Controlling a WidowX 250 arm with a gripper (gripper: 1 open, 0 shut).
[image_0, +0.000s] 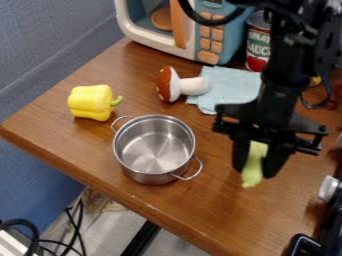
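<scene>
My black gripper (257, 150) is shut on a pale yellow-green vegetable (253, 170), held upright above the table to the right of the steel pot (156, 151). The pot sits near the table's front-left edge, with handles on both sides.
A yellow pepper (91, 101) lies at left, a mushroom toy (170, 85) and light blue cloth (223, 93) at back center. A toy microwave (178, 25) and red can (258, 47) stand behind. The wooden table (120, 190) has clear room round the pot's front.
</scene>
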